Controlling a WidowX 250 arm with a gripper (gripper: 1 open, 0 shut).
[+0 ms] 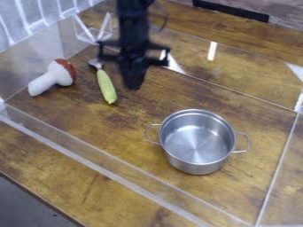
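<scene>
My black gripper [133, 69] is raised above the middle-left of the wooden table and blurred, so its fingers are hard to make out. Below and left of it lies a yellow-green corn-like toy [106, 87], upright in the view, with a small grey piece at its far end. A white mushroom-like toy [50, 80] with a red-brown top lies farther left. A steel pot [197, 142] with two handles stands at the right front, empty.
The wooden table [119, 168] is otherwise bare at the front and at the back right. Clear panels or strips border the work area, and white railings stand at the back left.
</scene>
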